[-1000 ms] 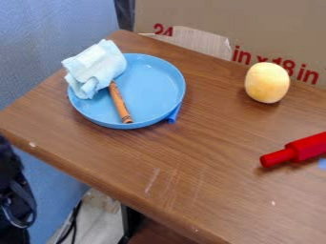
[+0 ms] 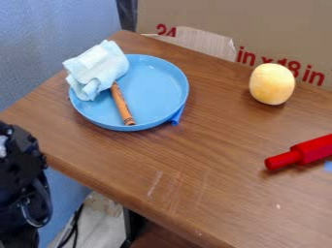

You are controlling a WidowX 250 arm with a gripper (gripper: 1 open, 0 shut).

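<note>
A blue plate (image 2: 158, 89) sits on the wooden table (image 2: 182, 179) at the back left. It holds a folded pale cloth (image 2: 95, 68) at its left side and an orange-brown stick (image 2: 122, 105). A round yellowish object (image 2: 271, 84) stands at the back right, and a red rolling-pin-like object (image 2: 304, 152) lies at the right edge. The black gripper (image 2: 26, 199) is at the far left edge, below and left of the plate, off the table's side; its fingers are too dark and cropped to read.
A small blue item (image 2: 178, 114) shows beside the plate's right rim. A cardboard box (image 2: 195, 19) stands behind the table. The middle and front of the tabletop are clear.
The gripper has moved upward and further into view at the left edge. The objects on the table have not moved.
</note>
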